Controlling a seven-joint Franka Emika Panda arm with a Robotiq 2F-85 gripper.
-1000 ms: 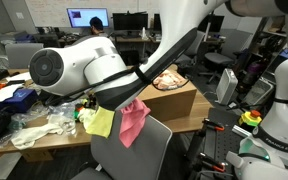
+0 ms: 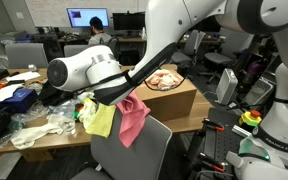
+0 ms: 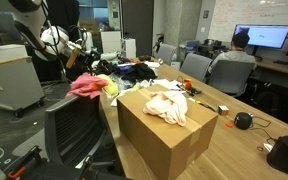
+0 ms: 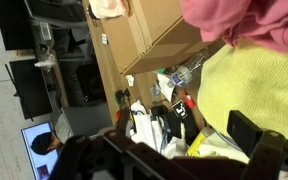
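A pink cloth (image 2: pixel 133 119) and a yellow cloth (image 2: pixel 100 121) hang side by side over the backrest of the grey chair (image 2: pixel 134 155). In the wrist view, the yellow cloth (image 4: pixel 254 92) fills much of the right side, with the pink cloth (image 4: pixel 249 20) above it. My gripper is open, its dark fingers spread along the bottom of that view, and I see nothing held. The right finger overlaps the yellow cloth in the picture; whether they touch I cannot tell. In exterior view 1 the white arm mostly hides the gripper.
A cardboard box (image 3: pixel 164 140) with a pale cloth (image 3: pixel 167 107) on top stands on the wooden table (image 3: pixel 229 145), close to the chair. Bags, clothes and small items clutter the table beyond the chair. A monitor and a seated person are farther back.
In exterior view 1, the arm's rounded white end has shifted a little right and down, and its forearm has tilted. The cloths and chair look unchanged.
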